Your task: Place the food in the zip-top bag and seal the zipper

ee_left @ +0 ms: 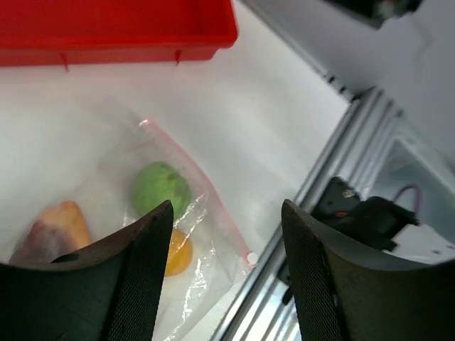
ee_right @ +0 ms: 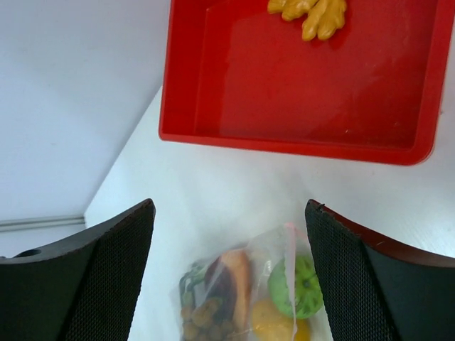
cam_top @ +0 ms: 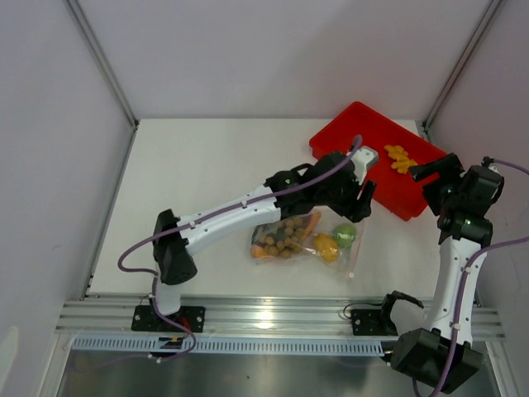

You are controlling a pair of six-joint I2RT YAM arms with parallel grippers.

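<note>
A clear zip top bag (cam_top: 311,222) lies flat on the table. Inside, toward its right end, are a round green item (cam_top: 345,234) and a yellow-orange one (cam_top: 326,246). Brown round pieces (cam_top: 283,240) and an orange-ended item fill the left part. The bag's mouth edge, a pinkish strip (ee_left: 213,188), lies along the right with a white slider visible at its front end. Over the bag's upper right, my left gripper (cam_top: 364,207) has its fingers apart and empty. My right gripper (cam_top: 424,187) hangs open and empty over the red bin's right edge. Yellow ginger-like food (cam_top: 401,159) rests in that bin.
The red bin (cam_top: 359,178) stands at the back right, its near rim close to the bag. White table (cam_top: 182,198) is bare on the left. A metal rail (cam_top: 264,313) runs along the front edge.
</note>
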